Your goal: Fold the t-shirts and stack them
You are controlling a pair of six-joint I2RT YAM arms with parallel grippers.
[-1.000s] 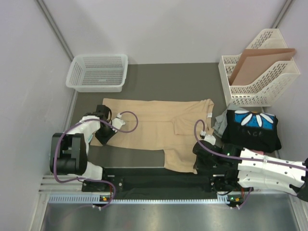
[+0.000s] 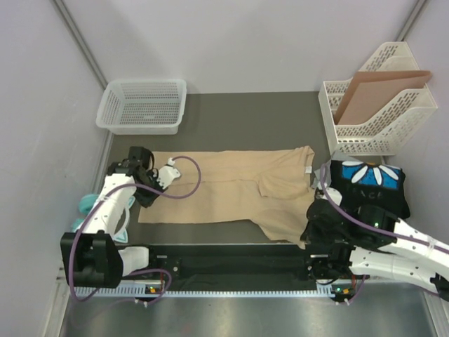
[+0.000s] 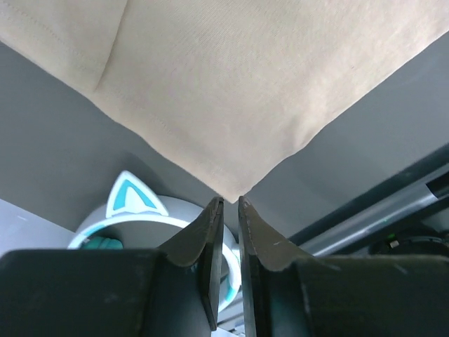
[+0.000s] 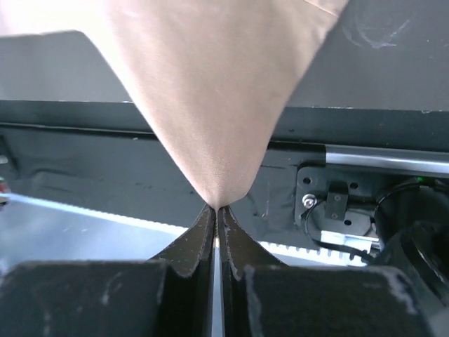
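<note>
A beige t-shirt lies spread across the grey table, with fold lines over its upper part. My left gripper is slightly open; a corner of the shirt lies at its fingertips and does not look clamped. My right gripper is shut on another corner of the beige shirt, drawn past the table's front edge and pulled to a point. In the top view the right arm hides part of that corner.
An empty white basket stands at the back left. White bins with brown cardboard stand at the back right. A black flower-print cloth lies near the right arm. A teal-and-white item lies at left.
My right gripper has pulled its corner to the right; that edge is skewed.
</note>
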